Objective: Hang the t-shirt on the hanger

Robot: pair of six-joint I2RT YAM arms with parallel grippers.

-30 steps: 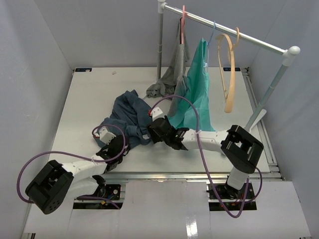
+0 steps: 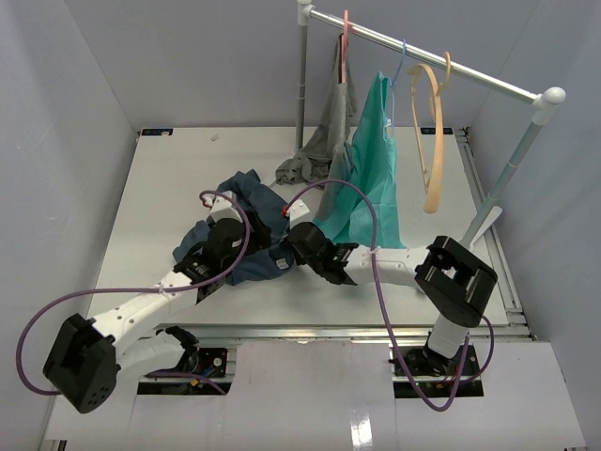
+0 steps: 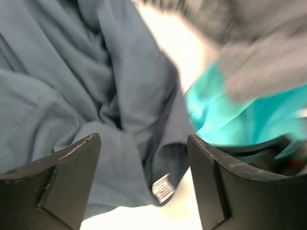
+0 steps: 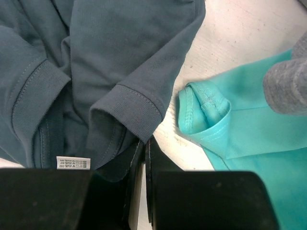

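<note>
The dark blue-grey T-shirt (image 2: pixel 249 197) lies crumpled on the white table, filling much of both wrist views. My left gripper hovers over its middle, open, with nothing between its fingers. My right gripper is at the shirt's right edge, fingers closed on a folded hem (image 4: pixel 129 110) near the white label (image 4: pixel 73 162). A wooden hanger (image 2: pixel 432 188) hangs empty on the rail.
The rack's rail (image 2: pixel 474 75) spans the right side, holding a grey garment (image 2: pixel 329 132) and a teal garment (image 2: pixel 371 178) on hangers, both close beside the right gripper. Bare table (image 2: pixel 150 188) lies to the left.
My left arm has risen and moved toward the back right, over the shirt's middle. My right gripper has shifted slightly at the shirt's edge.
</note>
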